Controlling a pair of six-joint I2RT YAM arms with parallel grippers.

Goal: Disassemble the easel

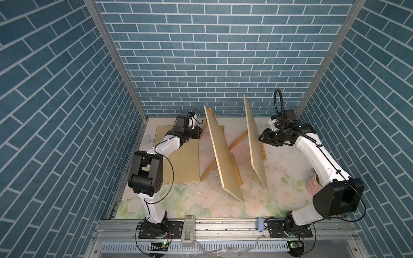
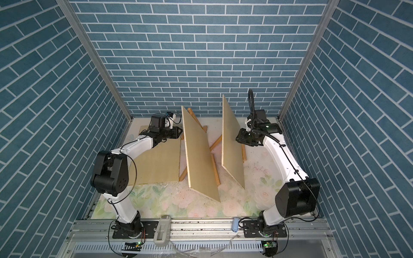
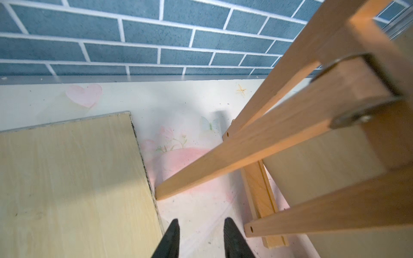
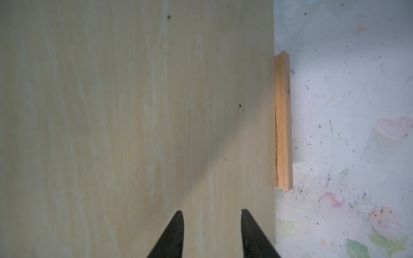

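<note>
Two large pale boards stand upright on wooden easel frames: a left board (image 1: pixel 223 159) and a right board (image 1: pixel 254 146). Orange-brown legs (image 1: pixel 209 169) show beneath and between them. In the left wrist view, a wooden easel leg (image 3: pixel 241 150) and its hinged joint fill the right side. My left gripper is open and empty, to the left of the easel's rear frame. My right gripper has its fingers apart with nothing between them, facing the right board (image 4: pixel 137 107). A wooden ledge (image 4: pixel 283 124) shows beyond that board's edge.
A third board (image 1: pixel 180 159) lies flat at the left, under the left arm. A pink pot (image 1: pixel 313 185) stands at the right, partly behind the right arm. The floral floor in front of the boards is clear.
</note>
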